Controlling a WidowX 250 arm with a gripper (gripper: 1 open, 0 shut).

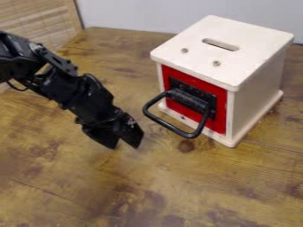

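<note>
My black gripper (119,135) hangs low over the wooden table at the left, its fingertips pointing down and right; whether it is open or shut is hard to tell. To its right stands a cream wooden box (249,93) with a slot on top and a red front panel (182,77). A black looped handle (175,126) sticks out from that panel, a short way from my gripper and apart from it.
The wooden table (142,195) is bare in front and on the right. A light board (35,18) stands at the back left.
</note>
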